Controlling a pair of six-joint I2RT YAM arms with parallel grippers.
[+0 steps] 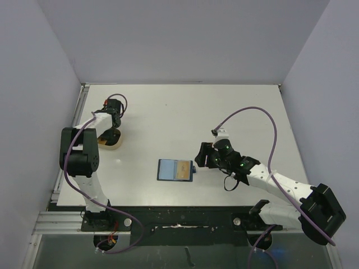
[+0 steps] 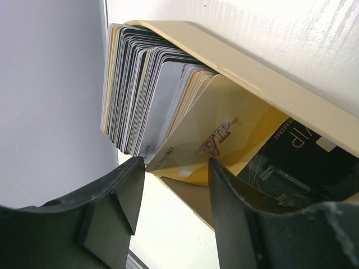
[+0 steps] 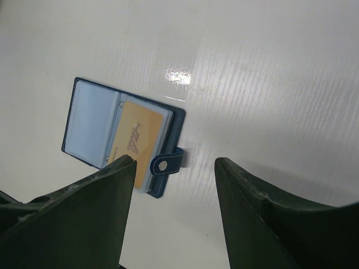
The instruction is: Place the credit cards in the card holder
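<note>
In the left wrist view a tan box holds a packed row of cards. A gold VIP card leans at the end of that row, and a black VIP card lies flat beyond it. My left gripper is open at the gold card's lower edge, its fingertips apart on either side of the card's corner. The blue card holder lies spread open on the table, a gold card in its right side. To the right of the holder, my right gripper stands open and empty.
The holder's snap strap sticks out at its right edge. Grey walls border the table, the left one close to the box. The table's middle and back are clear.
</note>
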